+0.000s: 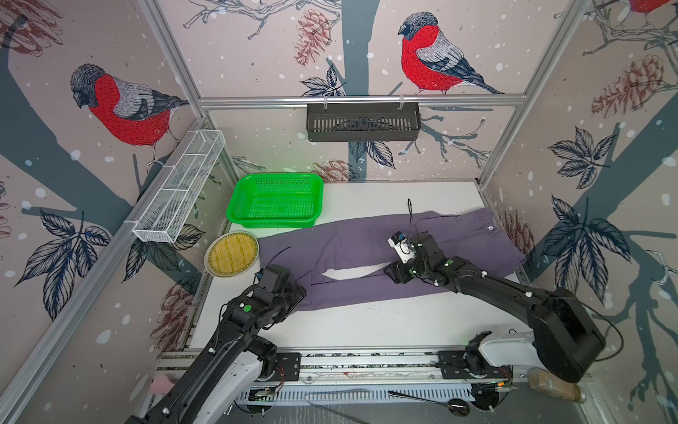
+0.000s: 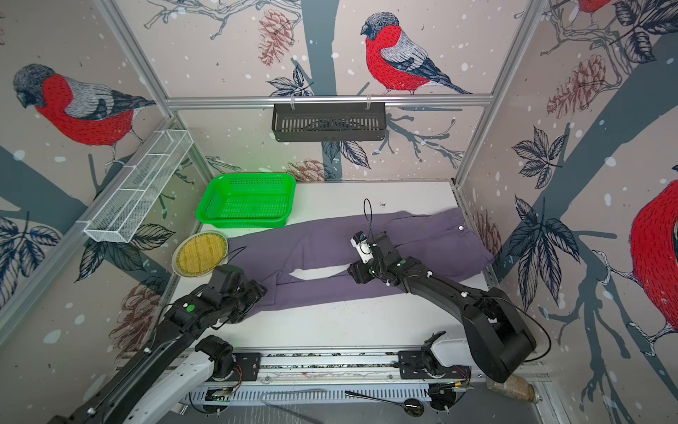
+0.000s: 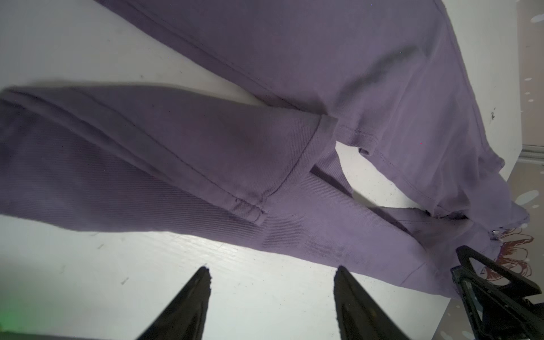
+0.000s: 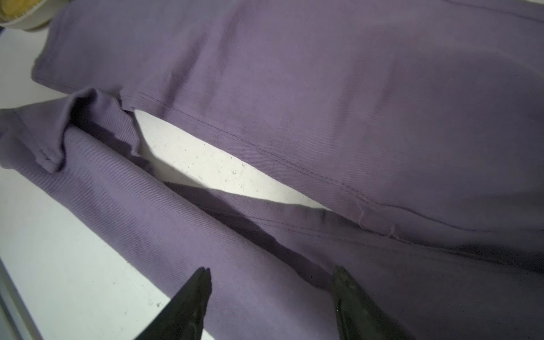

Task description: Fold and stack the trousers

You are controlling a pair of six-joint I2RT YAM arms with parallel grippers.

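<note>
Purple trousers (image 1: 367, 236) lie stretched lengthwise across the white table, the two legs parted by a narrow slit. The near leg's hem end is folded back on itself, and its hem (image 3: 289, 161) shows in the left wrist view. Over the left end, by the near leg, my left gripper stands open with only bare table seen between its fingers. My right gripper is open above the near leg around mid-length, its fingers holding nothing. The waist end, with a button (image 2: 461, 228), lies at the right.
A green basket (image 1: 275, 224) stands at the back left, with a round yellow-filled bowl (image 1: 232, 254) in front of it, close to the trouser legs. The table's front strip (image 1: 395, 325) is clear.
</note>
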